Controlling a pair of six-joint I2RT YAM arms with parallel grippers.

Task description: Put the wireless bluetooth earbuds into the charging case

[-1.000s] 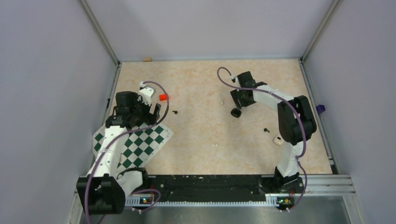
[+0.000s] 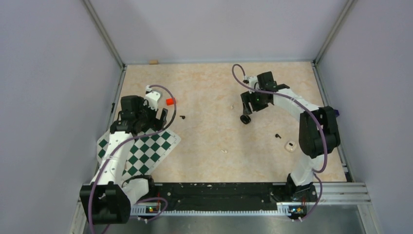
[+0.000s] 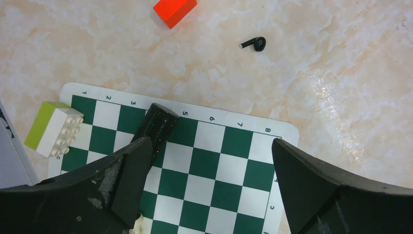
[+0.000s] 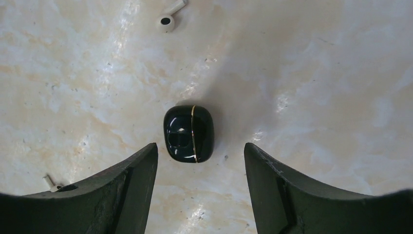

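Observation:
A black glossy case (image 4: 181, 131) with a gold seam sits beneath my right gripper, whose fingers are part open around empty space. The same case (image 2: 245, 119) is right of center in the top view. White earbuds lie near it, one (image 4: 166, 22) above and another (image 4: 48, 181) at the lower left in the right wrist view. A black earbud (image 3: 258, 44) lies above the checkerboard in the left wrist view; another small black one (image 2: 277, 136) is right of the case. My left gripper stands open over the board, holding nothing.
A checkerboard (image 2: 165, 144) at the left carries a black cylinder (image 3: 158, 122). A red block (image 3: 175, 9) and a green-white brick (image 3: 48, 129) are nearby. A pale case-like object (image 2: 290, 146) lies front right. The table's middle is mostly clear.
The left arm has stayed still.

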